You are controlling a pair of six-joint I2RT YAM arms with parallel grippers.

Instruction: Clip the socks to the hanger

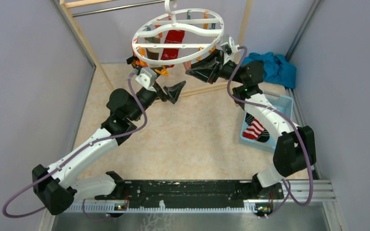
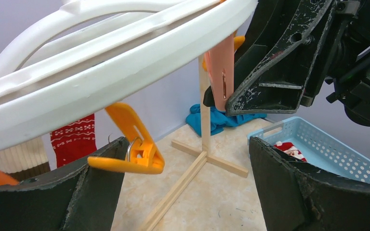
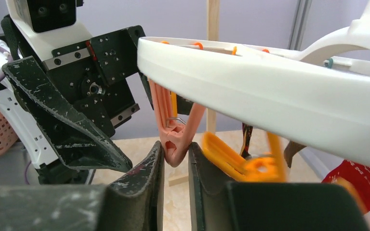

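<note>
The white round hanger carries coloured clips and hanging socks, including a red one. My right gripper is up at the rim, its fingers closing around a pink clip; whether they grip it firmly is unclear. My left gripper stands open below the rim, an orange clip near its left finger, with nothing clearly held. In the left wrist view the right gripper's fingers largely cover the pink clip's far side.
A blue bin with striped socks stands at right. A blue cloth lies behind it. Wooden stand bars cross the floor. The middle floor is clear.
</note>
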